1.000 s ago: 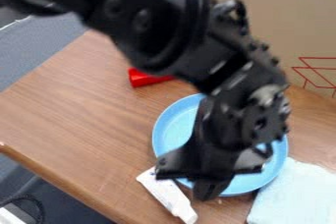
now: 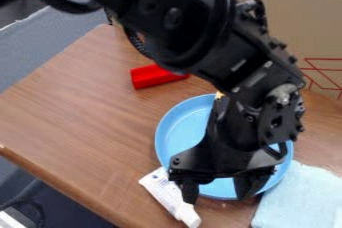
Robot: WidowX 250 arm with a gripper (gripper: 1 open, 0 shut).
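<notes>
My black gripper (image 2: 217, 186) hangs over a light blue plate (image 2: 179, 126), its fingers apart and pointing down at the plate's near part, one on the left by a white tube (image 2: 175, 202), the other on the right. Whether anything lies between the fingers is hidden. The tube lies on the wooden table just outside the plate, at its lower left. A bit of something yellow peeks from behind the arm on the plate's far side.
A red block (image 2: 155, 75) lies behind the plate. A pale blue cloth (image 2: 298, 201) is at the lower right. A cardboard panel (image 2: 301, 27) stands at the back. The table's left part (image 2: 67, 112) is clear.
The plate, tube and cloth look unmoved.
</notes>
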